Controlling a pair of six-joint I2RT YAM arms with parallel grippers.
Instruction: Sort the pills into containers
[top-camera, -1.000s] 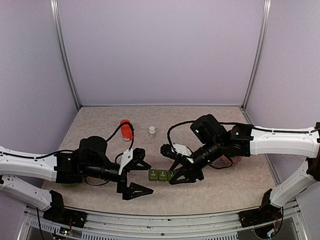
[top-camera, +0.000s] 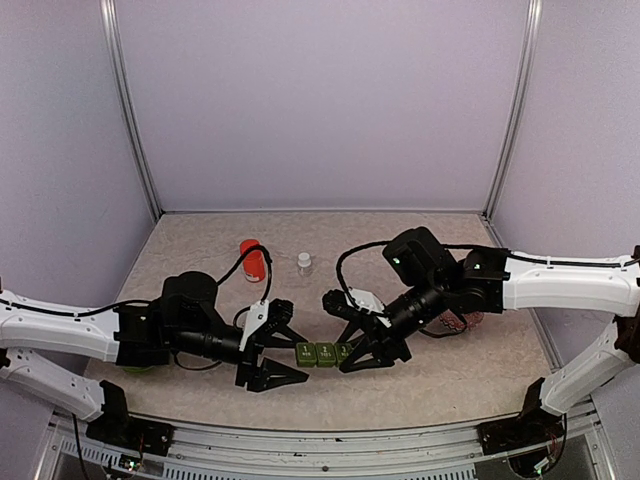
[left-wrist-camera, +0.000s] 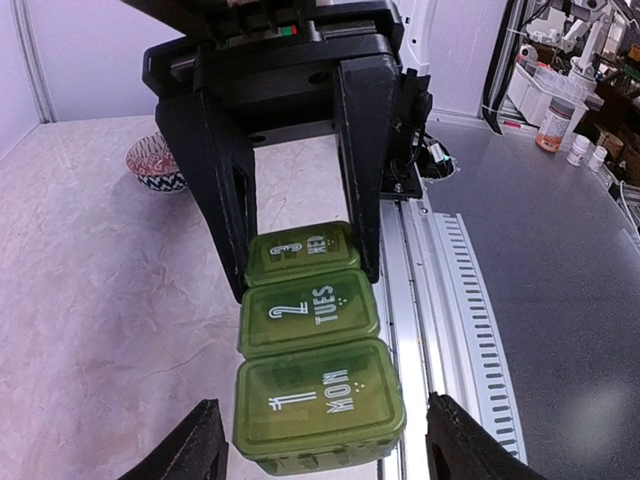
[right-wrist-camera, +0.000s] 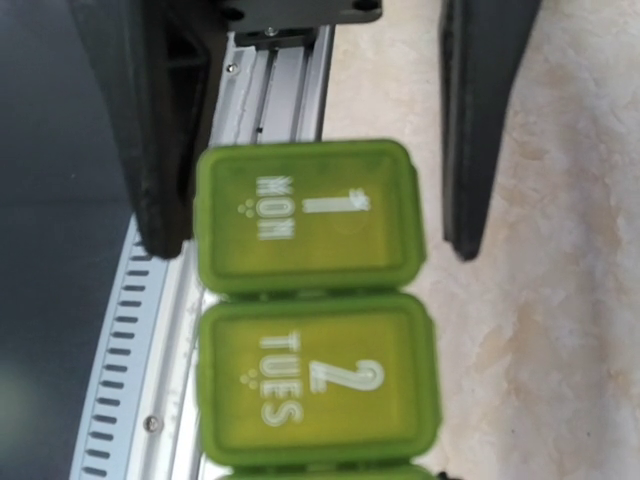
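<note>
A green pill organizer (top-camera: 326, 354) with lidded compartments marked MON, TUES and WED is held up between the two arms. My right gripper is shut on its WED end. The left gripper (top-camera: 300, 359) stands open at the opposite end, with its fingertips (left-wrist-camera: 200, 430) on either side of the MON compartment (left-wrist-camera: 320, 400). In the right wrist view, gaps show between the left fingers and the MON box, clearest on the right. The right gripper's own fingertips are out of that view. All visible lids are down.
Behind the arms stand a red bottle (top-camera: 252, 262) and a small clear bottle with a white cap (top-camera: 304, 264). A patterned bowl (top-camera: 462, 321) is partly hidden by the right arm. Something green (top-camera: 137, 370) shows beneath the left arm. The table's back right is clear.
The left gripper has shifted slightly right, and its lower finger has risen toward the upper one, narrowing its fingers around the organizer's end. The right arm and the organizer have barely moved.
</note>
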